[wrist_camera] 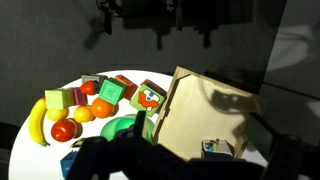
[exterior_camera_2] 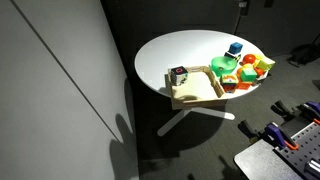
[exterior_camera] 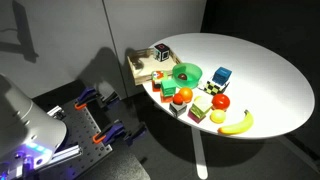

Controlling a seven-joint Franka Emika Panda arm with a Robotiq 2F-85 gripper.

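In the wrist view, two dark fingers (wrist_camera: 285, 153) stand wide apart at the lower edge, so my gripper looks open, with no object seen held. Below it is a shallow light wooden tray (wrist_camera: 190, 110), with a dark patterned cube (wrist_camera: 215, 148) in it near one end. That cube (exterior_camera: 161, 50) also shows at the tray's far side in exterior view 1. A green bowl (exterior_camera: 187, 75) is beside the tray, partly covered by a finger in the wrist view. The gripper cannot be made out clearly in either exterior view.
Coloured blocks (exterior_camera: 168, 88), round red and orange pieces (exterior_camera: 217, 116) and a banana (exterior_camera: 238, 124) crowd the white table (exterior_camera: 255, 60) beside the bowl. A blue block (exterior_camera: 222, 75) sits behind them. Much of the table's far half is clear.
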